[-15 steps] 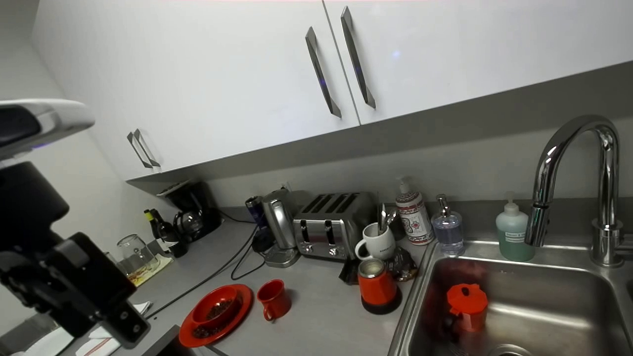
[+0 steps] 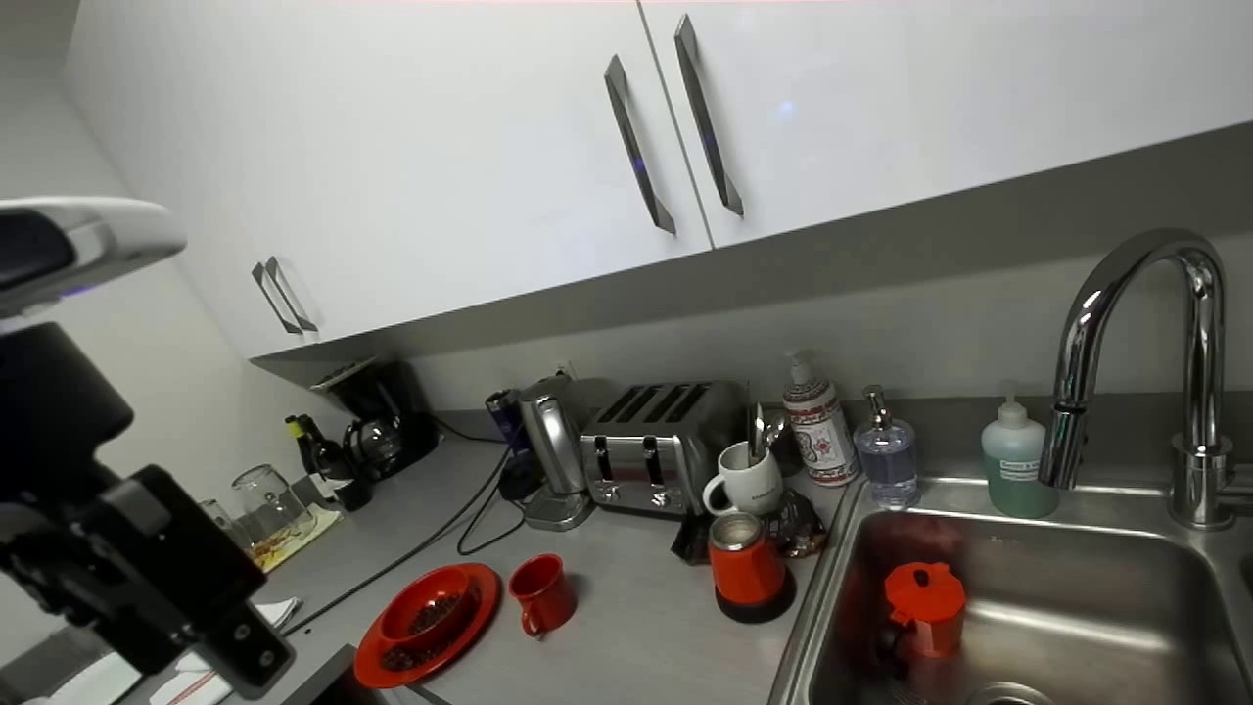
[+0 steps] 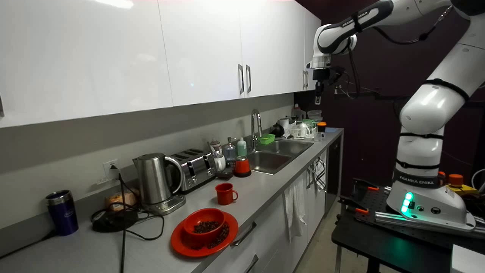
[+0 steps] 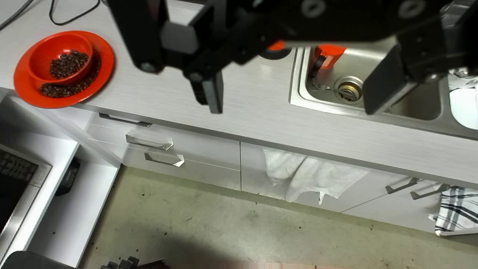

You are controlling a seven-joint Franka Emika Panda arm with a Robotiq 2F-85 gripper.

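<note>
My gripper stands open in the wrist view, its two fingers wide apart with nothing between them. In exterior view 2 it hangs high above the counter's front side, clear of everything. A red bowl [image 3: 205, 216] of dark beans sits on a red plate [image 3: 182, 242], which has more beans on it. Behind the plate stands a red mug [image 3: 225, 194]. The sink holds a red pot top [image 2: 928, 611] with a dark handle. A red pot base [image 2: 746, 576] stands on the counter left of the sink.
Along the wall stand a kettle [image 3: 154, 177], a toaster [image 2: 652, 458], a white mug with utensils [image 2: 748, 478] and soap bottles. A tall faucet [image 2: 1081, 329] rises behind the sink. Cables trail across the counter. Upper cabinets [image 3: 204, 54] overhang it.
</note>
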